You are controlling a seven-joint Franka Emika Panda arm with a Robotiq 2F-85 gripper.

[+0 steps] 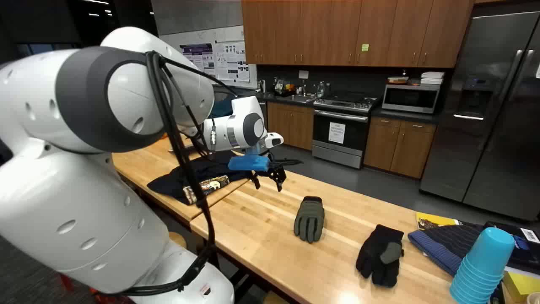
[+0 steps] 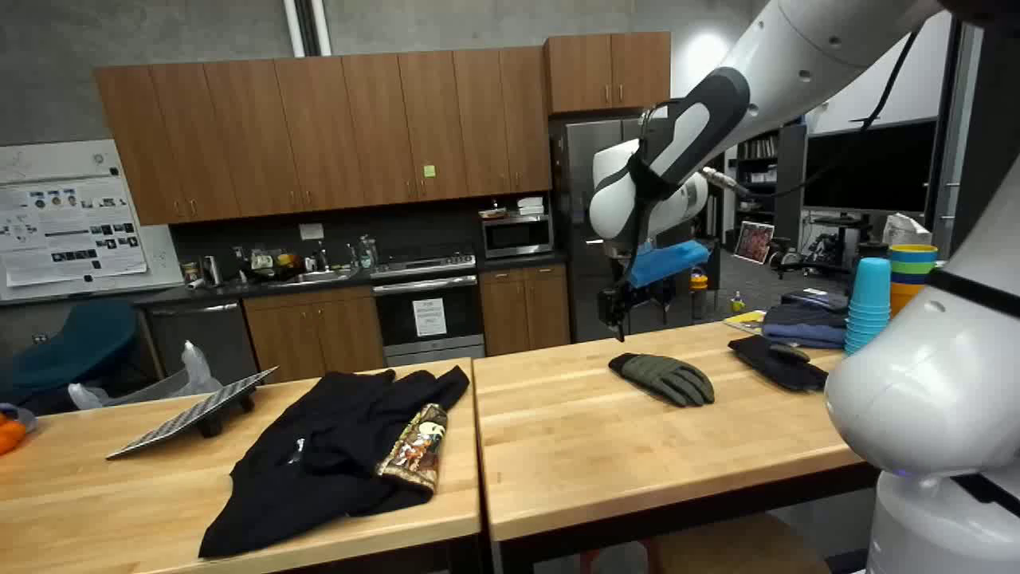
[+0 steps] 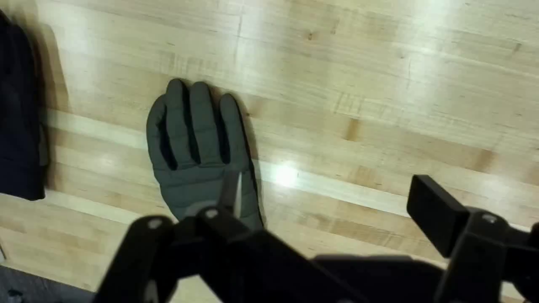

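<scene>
Above the table hangs my gripper (image 1: 268, 185), its fingers spread wide apart with only bare wood showing between them in the wrist view. A dark green glove (image 1: 309, 220) lies flat on the table in front of it in exterior view 1. From the wrist, one finger (image 3: 231, 194) overlaps the image of that green glove (image 3: 204, 136) and hides its cuff end. A second glove (image 1: 380, 256), black with a grey-green thumb, rests farther along the table. Only part of the black glove (image 3: 17, 116) enters the wrist view at the left edge.
A rumpled black garment (image 2: 335, 450) with a printed panel covers part of the adjoining table. Stacked turquoise cups (image 1: 483, 266) stand near a folded dark knit item (image 1: 450, 243) at the far end. Bare tabletop (image 2: 574, 450) surrounds the green glove.
</scene>
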